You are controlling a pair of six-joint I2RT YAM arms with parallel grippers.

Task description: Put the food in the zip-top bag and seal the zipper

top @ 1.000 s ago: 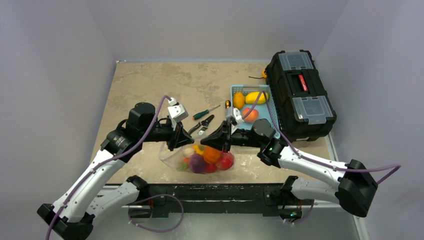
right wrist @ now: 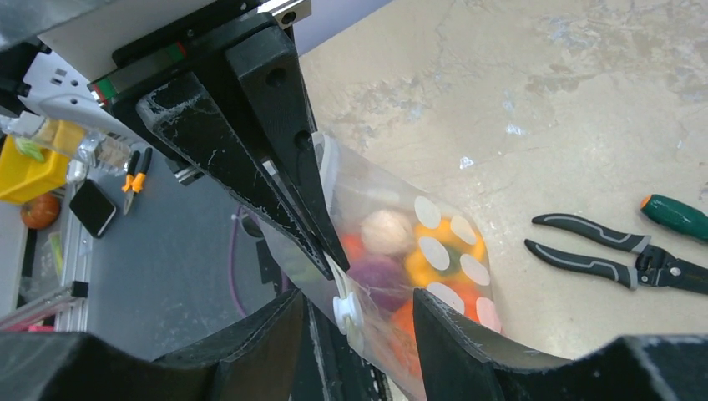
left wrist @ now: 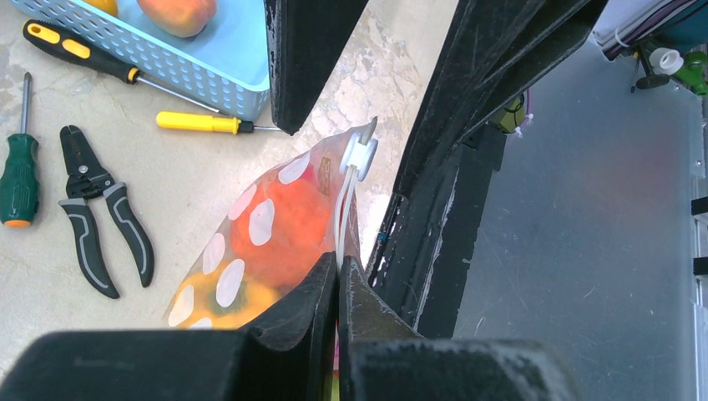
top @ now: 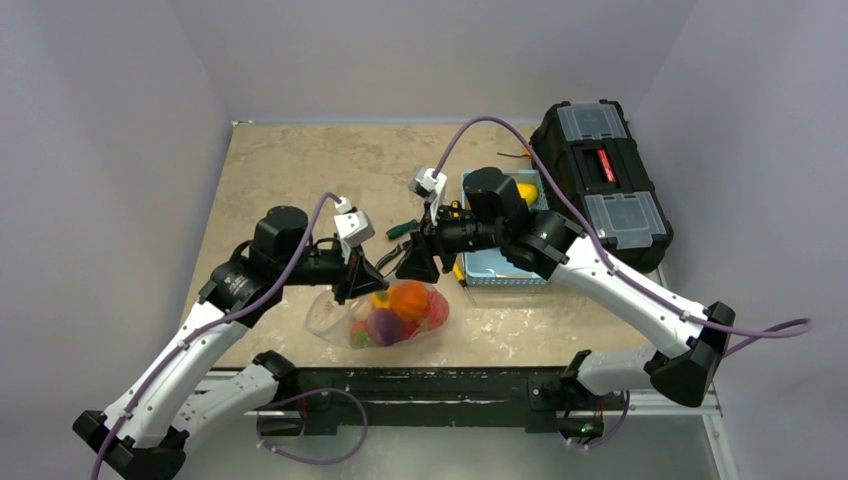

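Observation:
A clear zip top bag [top: 325,318] with white dots holds colourful food, including an orange piece [top: 408,300] and a purple one [top: 384,326]. My left gripper is shut on the bag's zipper edge, which runs out from between its tips. Further along that edge sits the white slider [left wrist: 358,156], close to the bag's corner. My right gripper is open, its two fingers spread on either side of the slider [right wrist: 346,312] with gaps showing. In the top view, both grippers partly cover the bag's upper edge.
Behind the bag lie pliers [left wrist: 90,188], a green screwdriver [left wrist: 21,180] and a yellow one [left wrist: 196,122]. A blue basket [top: 508,282] with more food stands under the right arm. Far right is a black toolbox [top: 605,185]. The table's back left is clear.
My right gripper has moved up the image and slightly left, and its fingers have spread. The bag and its food have shifted a little left. My left arm holds still.

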